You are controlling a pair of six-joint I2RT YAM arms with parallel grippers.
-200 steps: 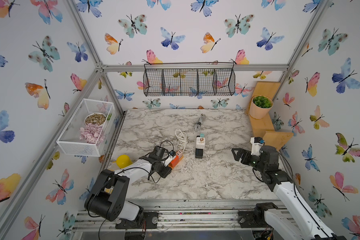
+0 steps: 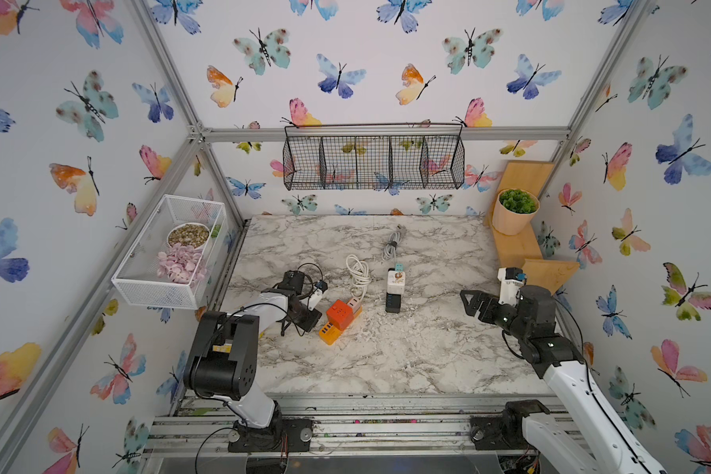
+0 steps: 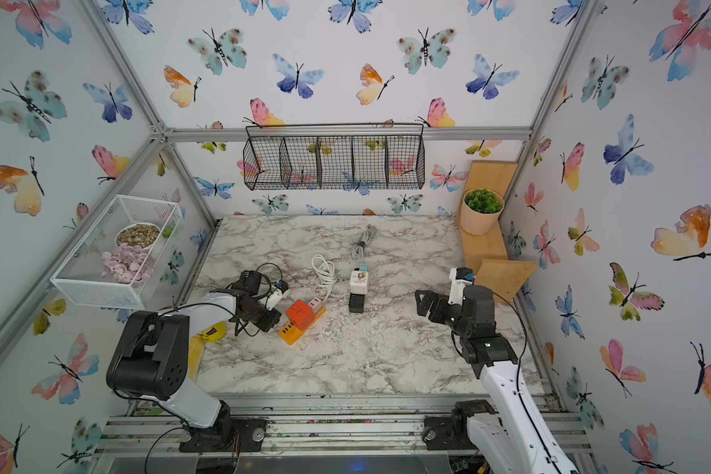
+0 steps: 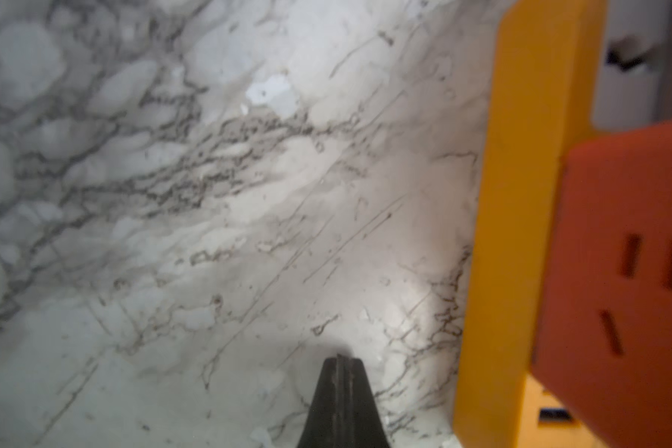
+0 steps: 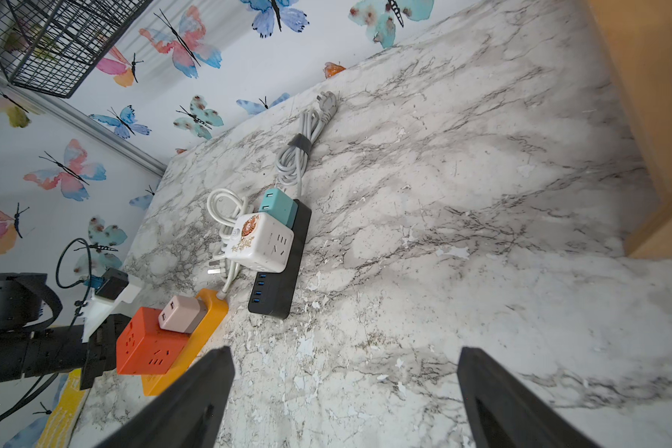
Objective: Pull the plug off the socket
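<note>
An orange power strip lies left of centre with a red plug cube and a pale pink plug on it. Near the centre a black power strip carries a white cube plug and a teal plug. My left gripper is shut with nothing between its fingertips, low over bare marble just left of the orange strip and red cube. My right gripper stands open at the table's right, apart from the strips.
A wooden shelf with a potted plant stands at the back right. A wire basket hangs on the back wall, a white basket at the left. Coiled cables lie behind the strips. The table's front middle is clear.
My left gripper has moved leftward and back from over the red cube, uncovering it. Its fingers closed without getting hold of the red plug cube, which is still on the orange power strip. The right arm has barely moved.
</note>
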